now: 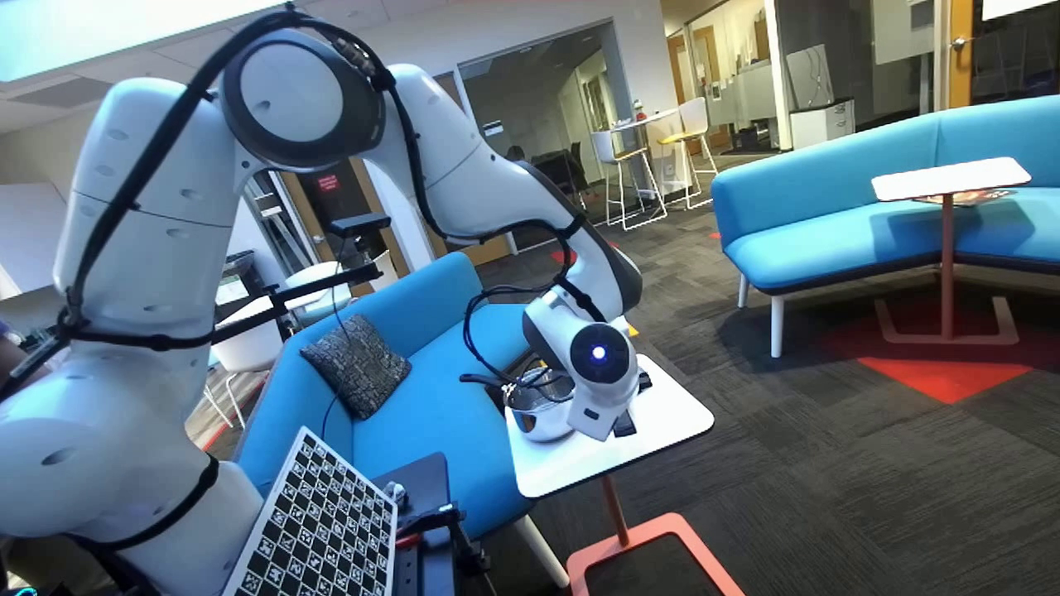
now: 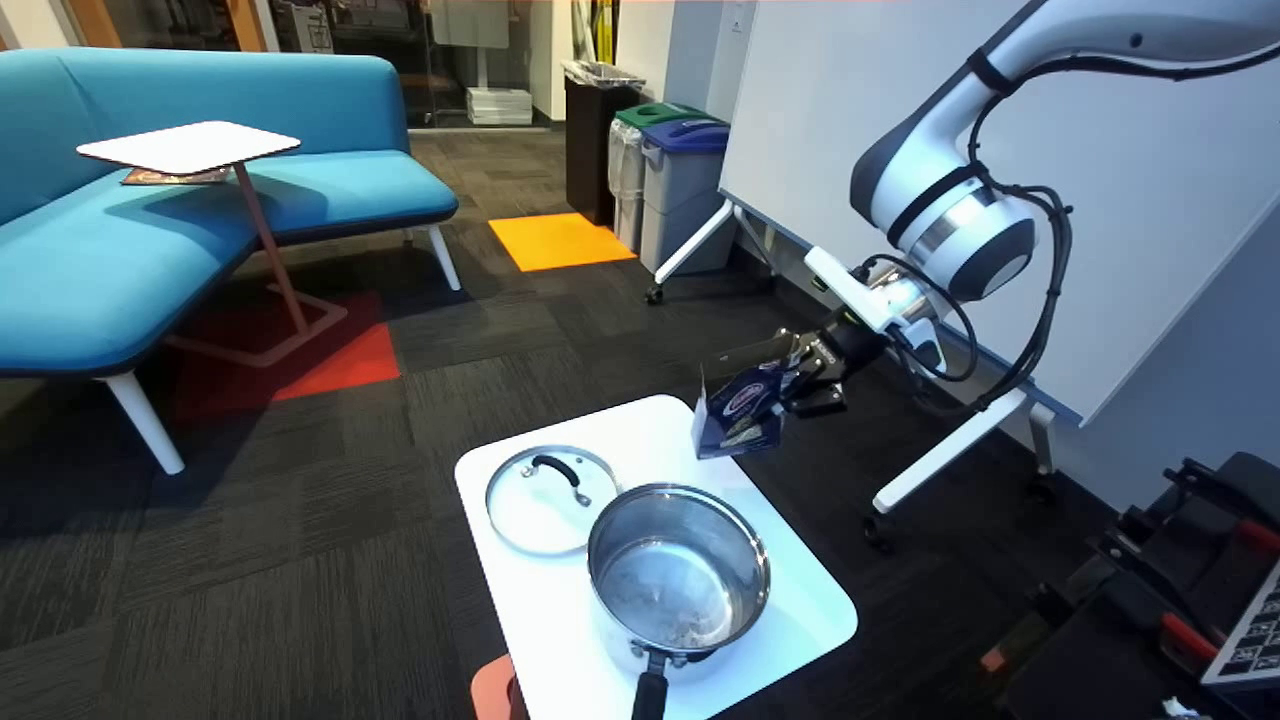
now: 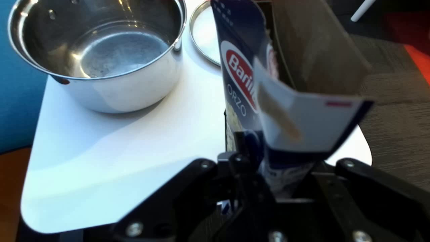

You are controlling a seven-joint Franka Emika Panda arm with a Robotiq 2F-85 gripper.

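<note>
My gripper point(image 2: 811, 382) is shut on a dark blue Barilla orzo box point(image 2: 744, 410), near the edge of the small white table point(image 2: 792, 600). In the wrist view, the box point(image 3: 235, 76) stands out past the black fingers, with a torn-open flap and a brown cardboard inside; its contents cannot be made out. A steel pot point(image 3: 121, 90) rests on the table to the left of the box in that view, and looks empty. Beside the pot lies its glass lid point(image 2: 540, 510), flat on the table. In exterior view 1 the wrist hides the box.
The pot's black handle point(image 2: 649, 694) sticks out past the near table edge in exterior view 2. A blue couch point(image 1: 447, 407) borders the table. A whiteboard point(image 2: 912, 156) stands behind the arm. Open carpet point(image 2: 360, 540) lies on the table's other side.
</note>
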